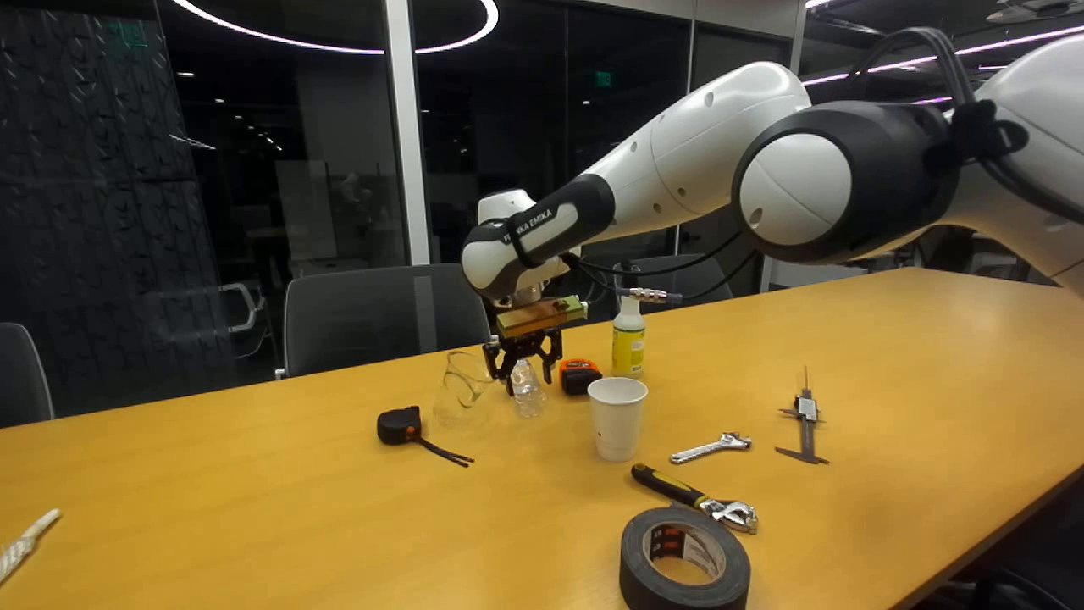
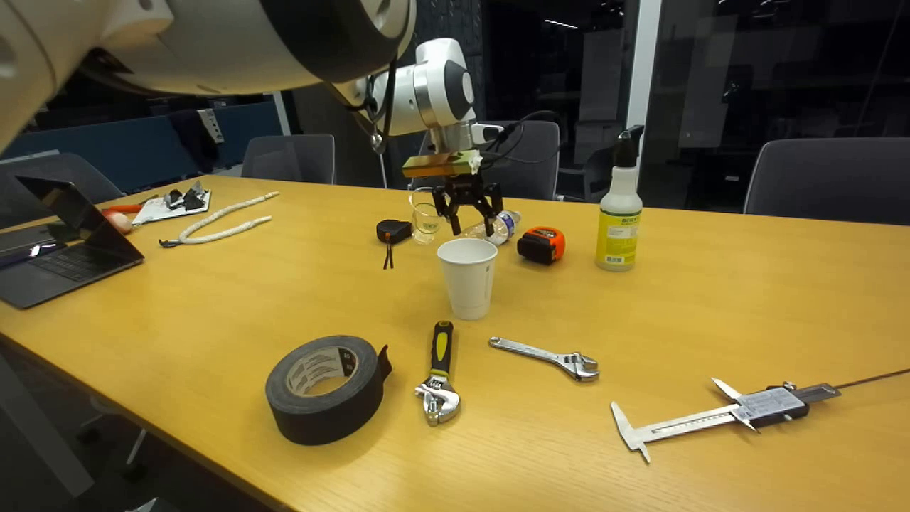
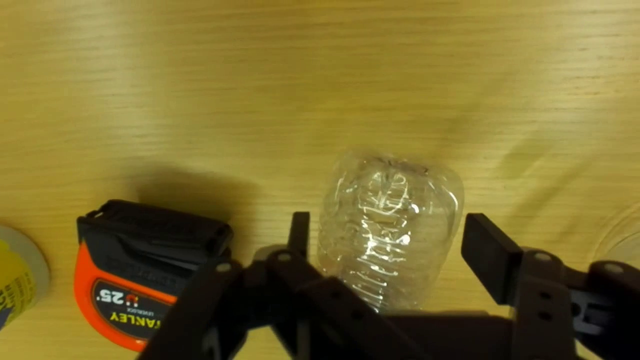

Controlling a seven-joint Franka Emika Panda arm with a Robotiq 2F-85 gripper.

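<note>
My gripper [image 1: 529, 386] points down over a clear plastic bottle [image 1: 528, 400] lying on the table. In the wrist view the bottle [image 3: 384, 210] sits between the two black fingers, its base end toward the top of the frame. Bare table shows between the right finger and the bottle, while the left finger is close to its side. The fingers are part open. From the other side, the bottle's blue label [image 2: 509, 223] shows just right of the gripper [image 2: 473, 230]. The bottle's cap end is hidden in the wrist view.
Close by are a clear glass [image 2: 424, 217], an orange-black tape measure [image 3: 129, 288], a black tape measure [image 1: 398, 425], a spray bottle [image 2: 619, 226] and a white cup [image 1: 616, 417]. Wrenches, calipers [image 1: 805, 422] and a tape roll [image 1: 683, 559] lie nearer. The table's left side is mostly free.
</note>
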